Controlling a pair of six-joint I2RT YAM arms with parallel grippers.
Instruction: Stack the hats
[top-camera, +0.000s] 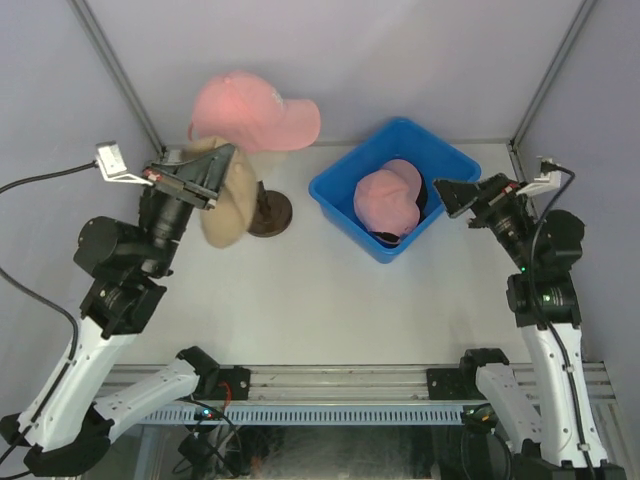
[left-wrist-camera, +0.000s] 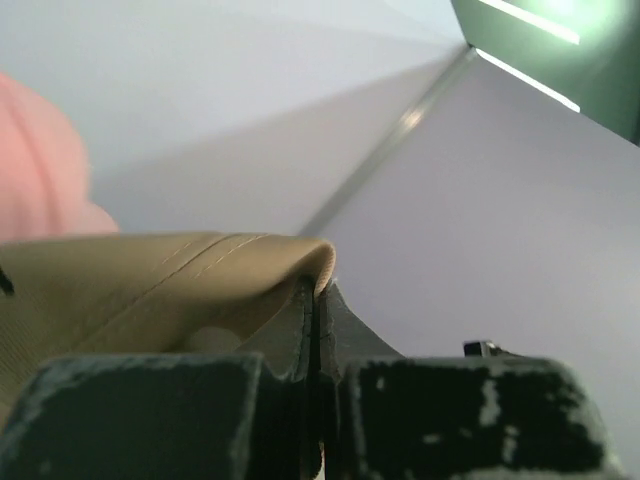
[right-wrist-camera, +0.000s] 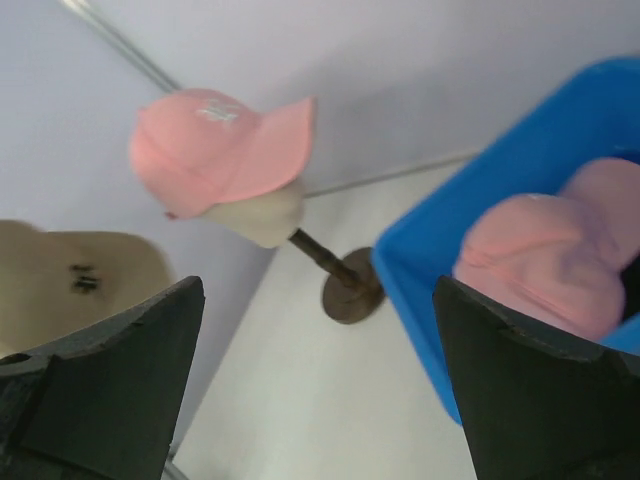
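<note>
From my left gripper (top-camera: 222, 176) hangs a tan hat (top-camera: 230, 205); in the left wrist view the fingers are shut on the edge of the tan hat (left-wrist-camera: 150, 285). A pink hat (top-camera: 250, 112) sits on a stand (top-camera: 270, 212) at the back left; the right wrist view shows this pink hat (right-wrist-camera: 225, 145) upright on its pale head form. Another pink hat (top-camera: 388, 200) lies inside the blue bin (top-camera: 335, 206). My right gripper (top-camera: 450, 198) is open and empty, just right of the bin; its fingers (right-wrist-camera: 110, 385) stand wide apart.
Something black (top-camera: 422, 195) lies in the bin beside the pink hat. Walls close in the back and both sides. The white table (top-camera: 330, 300) is clear in front of the bin and the stand.
</note>
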